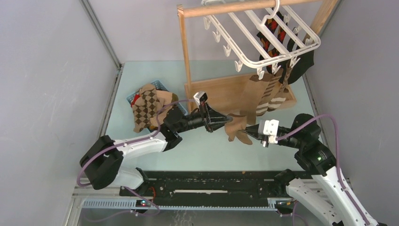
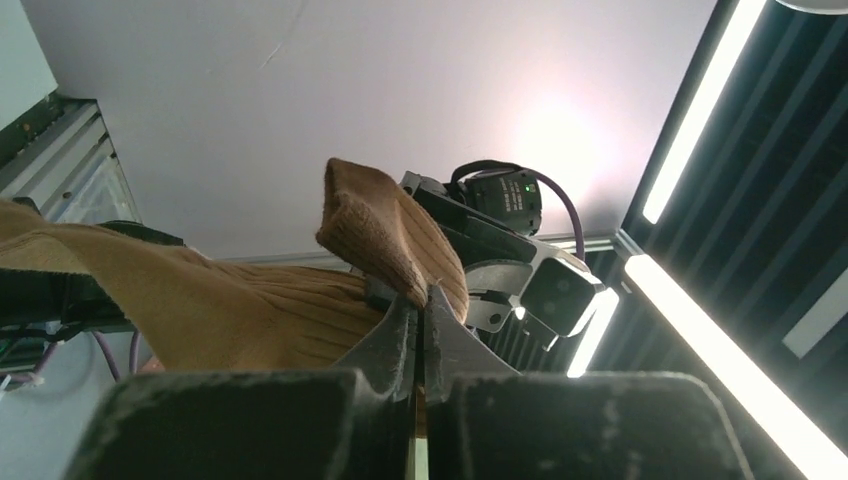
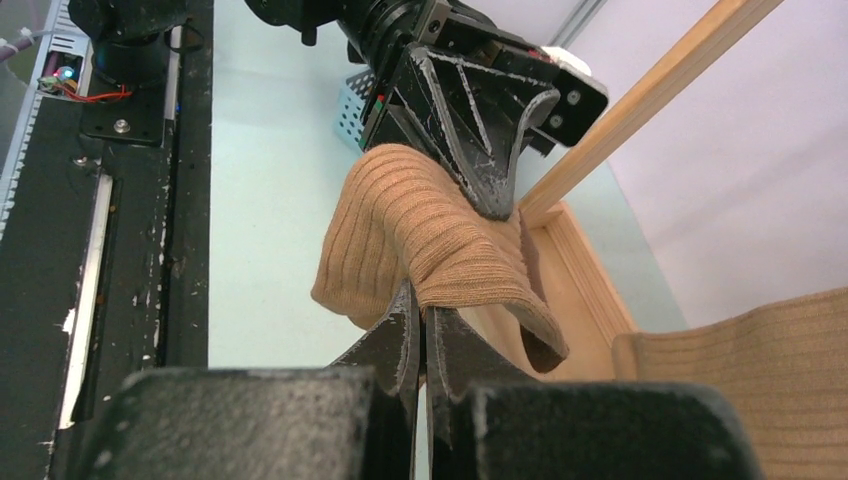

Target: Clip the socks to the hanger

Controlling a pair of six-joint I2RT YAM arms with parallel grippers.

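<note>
A plain brown sock is stretched between my two grippers, in mid-air in front of the rack. My left gripper is shut on its left side; the left wrist view shows the brown fabric at the fingertips. From the other side, my right gripper is shut on the ribbed cuff, which folds over its fingertips. The white hanger with clips hangs above and behind. From its right part hang a brown sock, striped socks and dark patterned ones.
A blue basket at the left holds argyle and brown socks. The wooden rack's post rises behind the left arm. Clips on the hanger's left side are empty. The pale tabletop in front is clear.
</note>
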